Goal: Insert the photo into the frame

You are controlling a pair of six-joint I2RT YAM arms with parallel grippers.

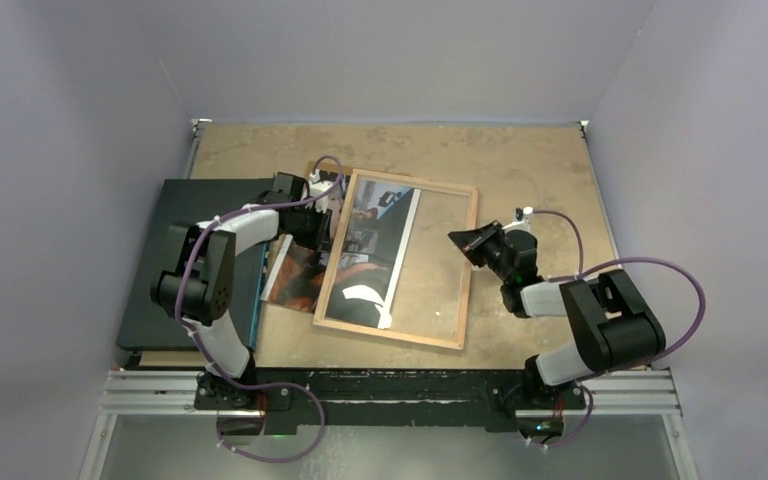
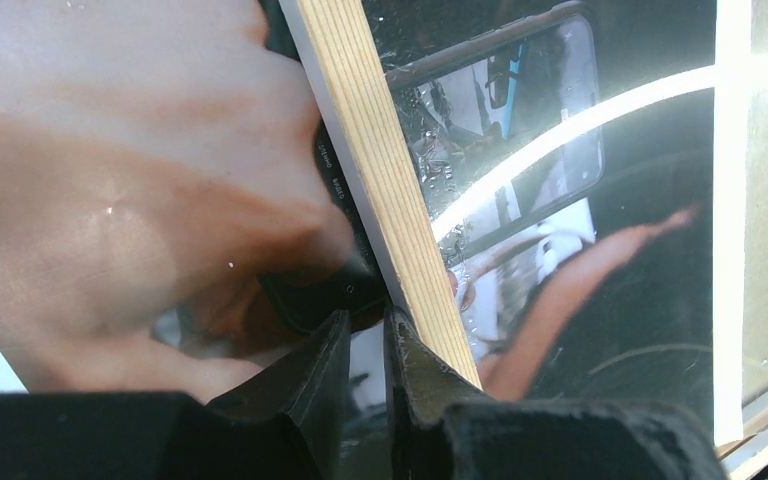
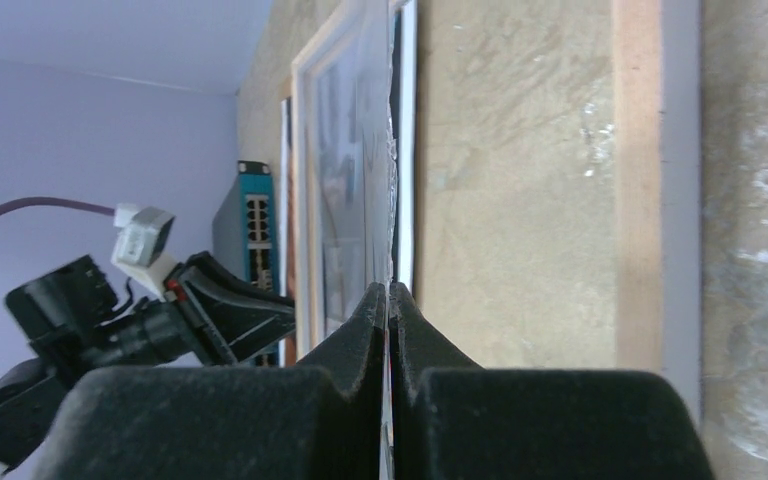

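The wooden frame [image 1: 390, 338] lies tilted on the table in the top view. A dark photo [image 1: 295, 275] extends from left of the frame's left bar to a white border [image 1: 403, 255] inside it. Its middle is hidden beneath that bar. In the left wrist view my left gripper is partly open over the photo, one finger close beside the wooden bar [image 2: 385, 170], nothing between its fingers. Over the frame's right side, my right gripper is shut on the thin edge of a clear sheet [image 3: 375, 150], which rises from its fingertips.
A large dark board [image 1: 195, 270] with a blue edge lies at the left, partly under the left arm. Bare tabletop [image 1: 540, 160] is free at the back right. Grey walls enclose the table at the back and sides.
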